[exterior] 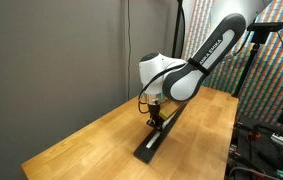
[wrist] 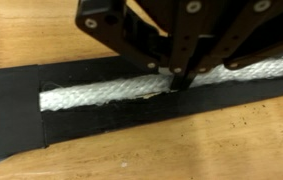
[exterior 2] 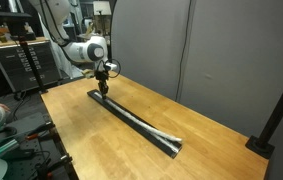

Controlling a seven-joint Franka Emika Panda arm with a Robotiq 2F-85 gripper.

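A long black strip (exterior 2: 141, 122) lies flat on the wooden table, with a white braided rope (wrist: 96, 94) along its middle. In the wrist view the rope runs beneath my gripper and shows on both sides of it. My fingers come together over the rope, shut, and the tips reach down to it or very near it. Whether any strand sits between them is hidden. From the first exterior view, the gripper (exterior: 158, 122) points down over the strip (exterior: 150, 150), some way in from its near end.
Bare wooden table (exterior: 71, 150) lies to the left of the strip, and open table (exterior 2: 91, 135) shows on its other side. A grey wall (exterior 2: 231, 60) stands behind. A dark post (exterior 2: 276, 120) rises near the table's far corner.
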